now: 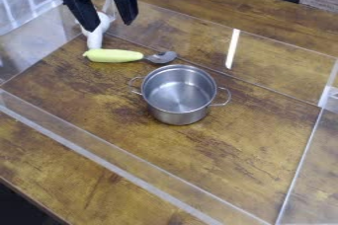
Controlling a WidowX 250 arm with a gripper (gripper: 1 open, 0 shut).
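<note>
My black gripper hangs at the top left, open, with nothing visible between its fingers. Below it a white object lies partly hidden behind it. A yellow-green elongated object lies just below that, with a grey utensil head at its right. A steel pot with two handles stands in the middle of the wooden table, to the lower right of the gripper.
Clear panels edge the work area at the left and right. The wooden table is bare in front of the pot and to its right. A thin white strip shows at the upper right.
</note>
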